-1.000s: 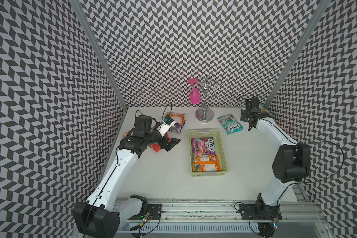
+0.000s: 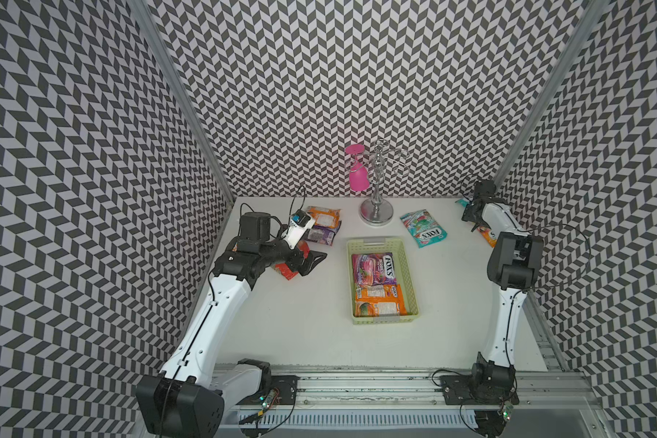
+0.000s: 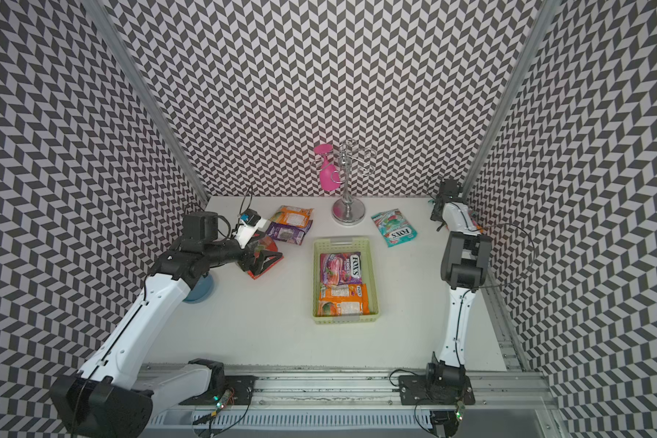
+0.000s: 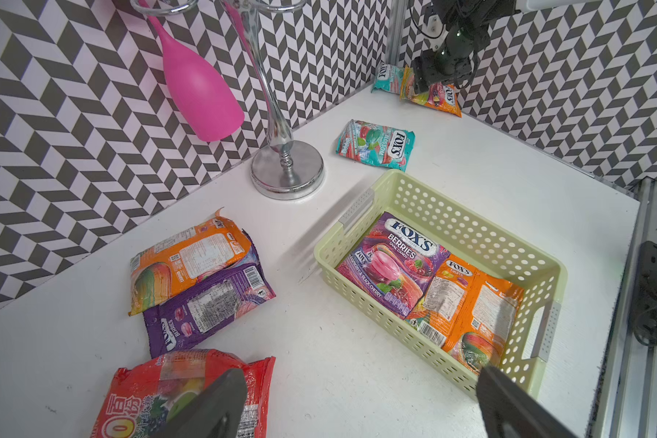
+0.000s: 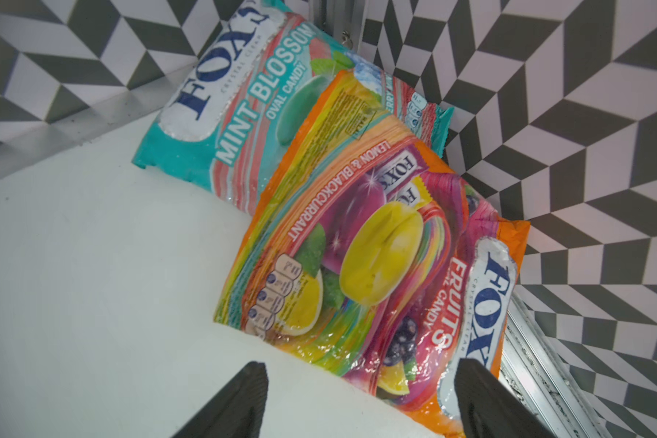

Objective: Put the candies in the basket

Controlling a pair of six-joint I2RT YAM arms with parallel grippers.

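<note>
The green basket (image 2: 408,277) holds a berries candy bag (image 4: 392,262) and orange bags (image 4: 481,317). At the back right, an orange fruits candy bag overlaps a mint blossom bag (image 5: 211,124); my right gripper hangs open just above them, holding nothing. My left gripper stands open at left, above a red bag (image 4: 153,394). An orange bag (image 4: 186,259) on a purple one (image 4: 211,310) lies behind it. A lone teal bag (image 2: 423,228) lies right of the metal stand.
The chrome stand (image 2: 376,211) with a pink glass (image 2: 357,171) stands at the back. A blue bowl (image 3: 198,292) is partly behind the left arm. The table is clear in front of and right of the basket.
The right arm has moved rightward over the back-right bags. My left gripper has shifted slightly to the left. The bags in the basket are unchanged.
</note>
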